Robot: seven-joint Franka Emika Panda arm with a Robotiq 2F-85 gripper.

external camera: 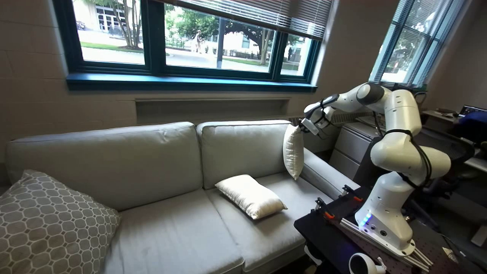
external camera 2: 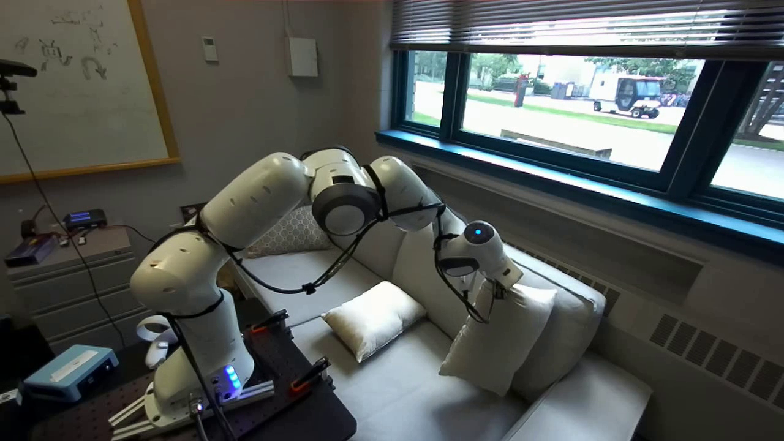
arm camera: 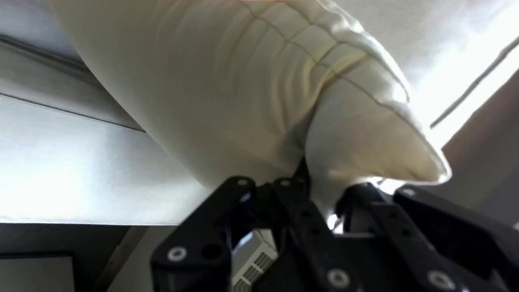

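A cream pillow (external camera: 293, 153) hangs upright by its upper corner at the right end of the sofa, near the backrest. My gripper is shut on that corner; in the wrist view the cloth is pinched and creased between the black fingers. From the other side, the pillow (external camera 2: 501, 342) stands in front of the back cushion, close over the seat; whether it touches the seat I cannot tell. A second cream pillow (external camera: 251, 195) lies flat on the right seat cushion, apart from the held one.
The grey sofa (external camera: 164, 233) runs along the wall under the window, with a patterned pillow (external camera: 52, 223) at its left end. Its armrest (external camera: 326, 173) is close beside the held pillow. The black table (external camera: 319, 226) with clamps borders the seat's front. The left seat is largely clear.
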